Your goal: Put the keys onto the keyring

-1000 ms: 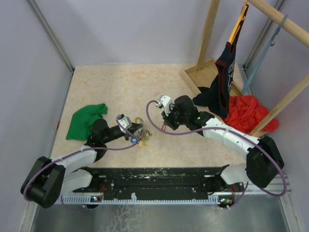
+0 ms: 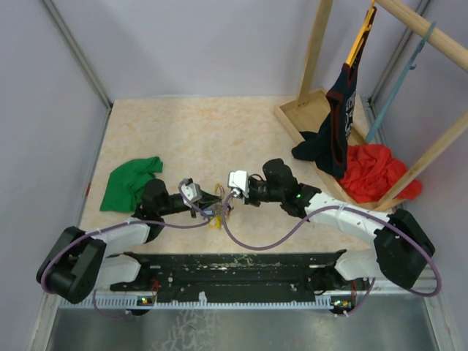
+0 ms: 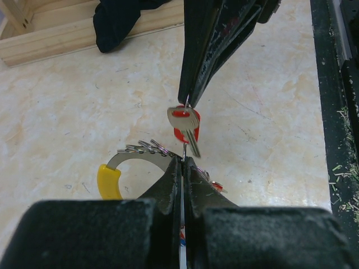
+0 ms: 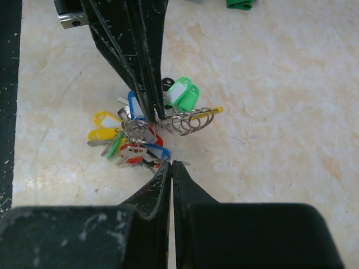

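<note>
A bunch of wire rings with colourful key tags (image 4: pixel 185 89) hangs at the tip of my left gripper near the mat's middle; its shut fingertips meet at a thin ring. My right gripper faces it closely, shut at the tips. A silver key (image 3: pixel 182 120) with a red tag (image 3: pixel 196 130) hangs from the right fingertips in the left wrist view, just beyond the left fingertips. In the top view both grippers almost meet.
A green cloth (image 2: pixel 128 186) lies at the left. A wooden rack (image 2: pixel 307 110) with a dark hanging cloth and red cloth (image 2: pixel 376 172) stands at the right. The rear mat is clear.
My right gripper has moved left and turned toward my left gripper, bringing the key close to the rings. The left gripper has shifted slightly.
</note>
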